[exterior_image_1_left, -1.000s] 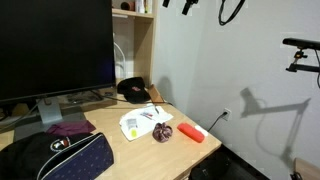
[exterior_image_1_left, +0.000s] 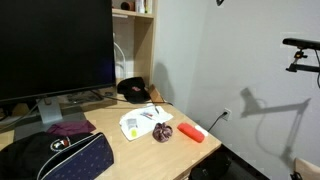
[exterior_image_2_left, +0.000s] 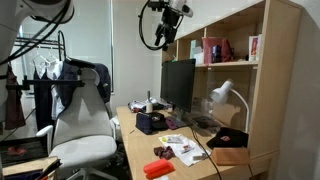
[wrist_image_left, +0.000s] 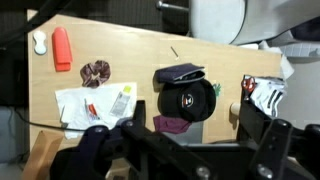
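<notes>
High over the desk, my gripper points down; its dark fingers stand wide apart in the wrist view, with nothing seen between them. A red oblong case (exterior_image_1_left: 191, 132) lies near the desk's right end, beside a dark patterned scrunchie (exterior_image_1_left: 162, 132). White papers (wrist_image_left: 72, 110) with small items on them are spread close by. The dark blue pouch (exterior_image_1_left: 80, 160) rests against a black cap (wrist_image_left: 200, 98) at the other end. Next to the cap is a maroon cloth (wrist_image_left: 170, 124). All these are well below the gripper.
A large monitor (exterior_image_1_left: 55, 50) rises from the desk's rear. Behind it are a wooden shelf (exterior_image_2_left: 270, 75) and a white lamp (exterior_image_2_left: 222, 92). An office chair (exterior_image_2_left: 80, 135) stands at the front. The desk's front middle (exterior_image_1_left: 130, 160) is bare.
In exterior view 1 the arm's dark parts and cable have moved up and right, almost out of the frame. Objects on the desk stay in place.
</notes>
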